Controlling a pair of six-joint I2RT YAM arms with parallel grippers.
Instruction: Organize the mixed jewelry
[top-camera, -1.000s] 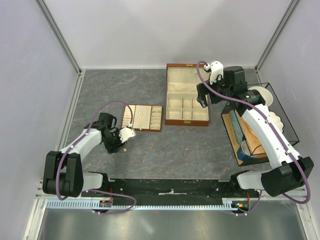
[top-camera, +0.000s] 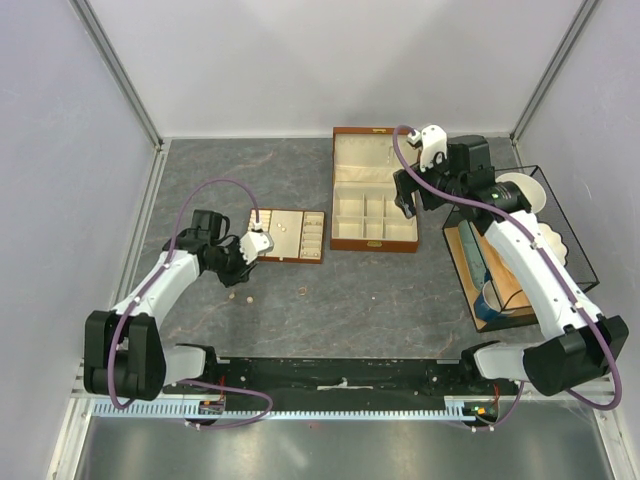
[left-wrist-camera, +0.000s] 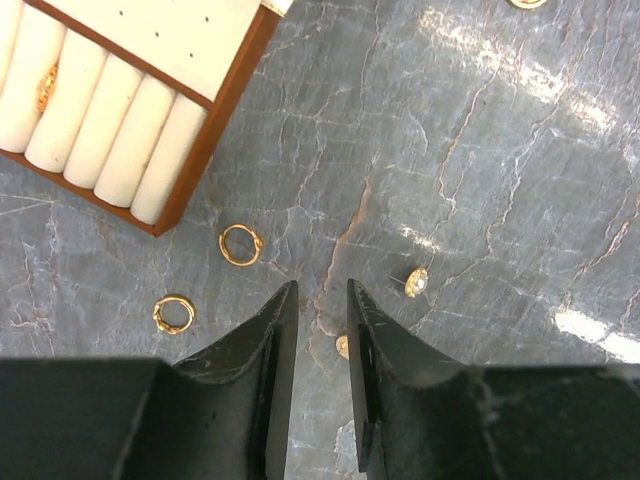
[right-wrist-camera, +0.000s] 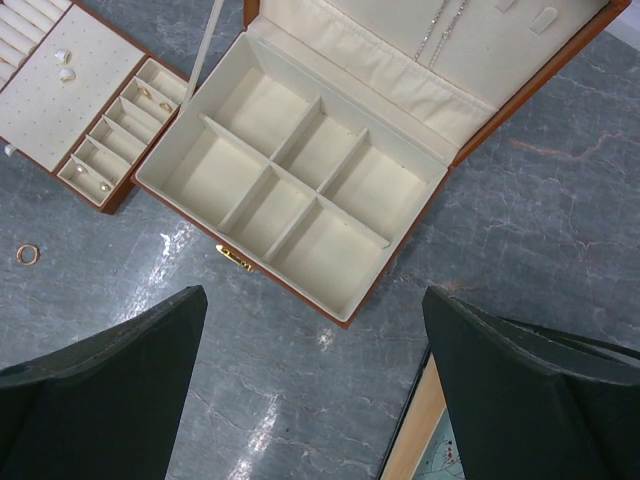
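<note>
My left gripper hangs over scattered jewelry, fingers nearly together; whether anything small is between them is not visible. Below it lie gold rings, one (left-wrist-camera: 240, 244) near the tray (left-wrist-camera: 230, 90), another (left-wrist-camera: 173, 315) farther off, and small studs (left-wrist-camera: 416, 282). The tray has ring rolls, a flat pad and small compartments holding some pieces. The open jewelry box (top-camera: 375, 243) has empty compartments and chains in its lid. My right gripper stands open above the box's near right, nothing between its fingers.
A black wire rack (top-camera: 590, 281) with plates and a blue cup (top-camera: 487, 300) stands at the right. The table is clear at back left and front centre.
My left gripper has risen and moved slightly back from the front-left pieces. The right arm is still.
</note>
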